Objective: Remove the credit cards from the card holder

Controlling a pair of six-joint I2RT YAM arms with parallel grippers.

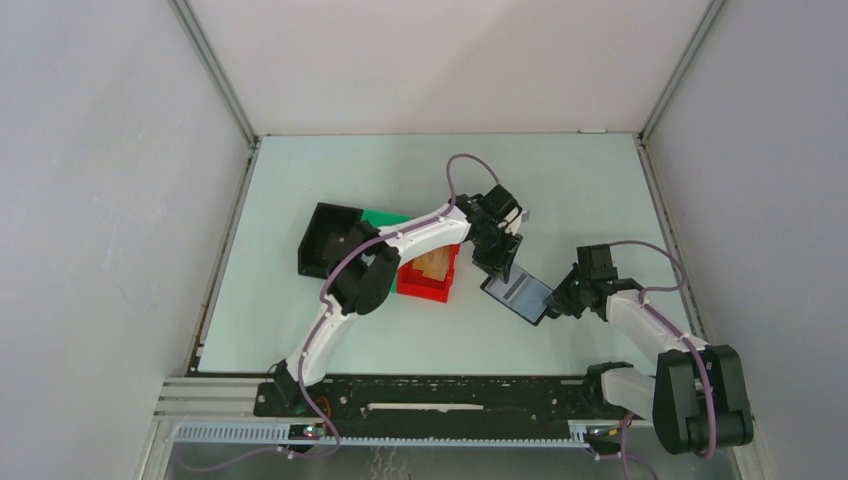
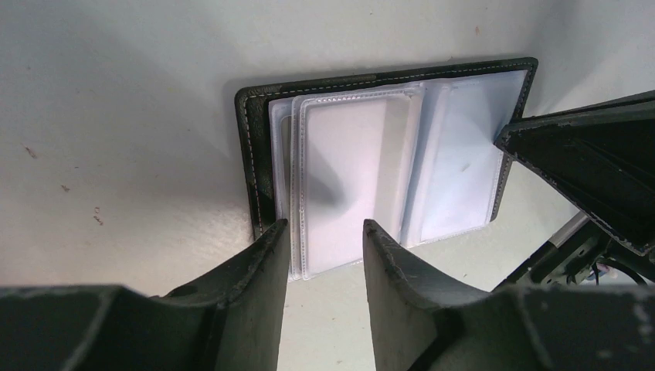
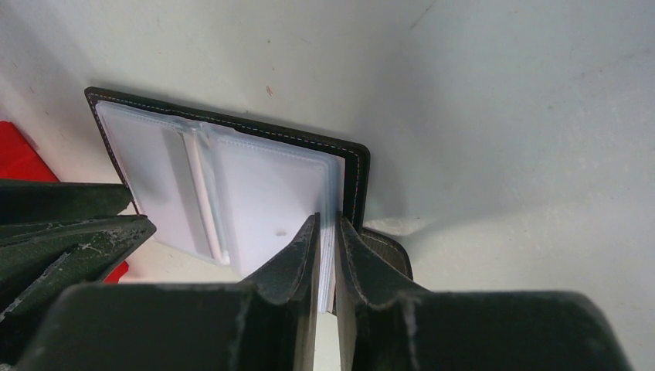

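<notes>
The card holder (image 1: 520,294) lies spread open on the table, a black stitched cover with clear plastic sleeves (image 2: 351,166). Over its left half, my left gripper stands open, with a wide gap between its fingers. At the opposite, right end is my right gripper; its fingertips stand close together with a small gap, at the edge of the stacked sleeves (image 3: 270,201). The edge of the stacked sleeves lies between these fingertips. No loose credit card shows; cards inside the sleeves cannot be told apart.
Left of the holder stands a red box (image 1: 422,291) with a tan piece inside. Next to it are a green part (image 1: 385,218) and a black bin (image 1: 315,240). The table's front and back right are clear.
</notes>
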